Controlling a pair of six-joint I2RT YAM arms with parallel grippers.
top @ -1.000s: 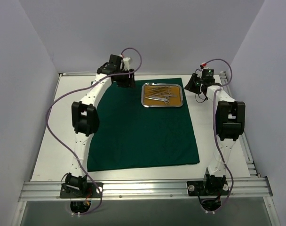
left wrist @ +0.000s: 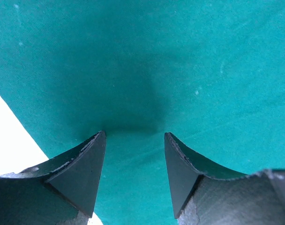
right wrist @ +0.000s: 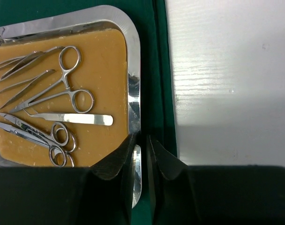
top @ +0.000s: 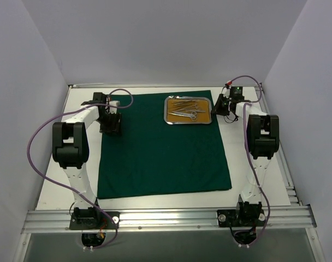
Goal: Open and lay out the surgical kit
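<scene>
A dark green cloth (top: 160,164) lies spread on the white table. A steel tray (right wrist: 133,70) with a tan mat holds scissors (right wrist: 58,140), forceps and other instruments at the cloth's back right. My left gripper is low over the cloth's left part, fingers apart, only cloth below them. My right gripper is at the tray's right rim, its fingertips close together with a small gap; whether the rim lies between them is unclear.
Bare white table (right wrist: 222,84) borders the cloth at right, left and front. Grey walls stand at the back and sides. The middle and front of the cloth are clear.
My left gripper has moved left and toward the front, from near the back middle to the cloth's left part. My right gripper has moved slightly left and forward to the tray's edge.
</scene>
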